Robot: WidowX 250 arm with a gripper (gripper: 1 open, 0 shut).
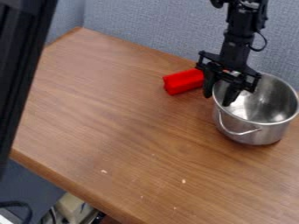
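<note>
My black gripper (219, 83) is down at the left rim of a steel pot (260, 122) at the right of the table, its fingers partly inside the pot. Whether it is open or shut is hard to see. A red block (180, 82) lies on the table just left of the pot, behind the gripper.
The wooden table (100, 114) is clear across its left and front. A grey padded wall (135, 26) stands behind it. A dark part of my arm is at the left edge.
</note>
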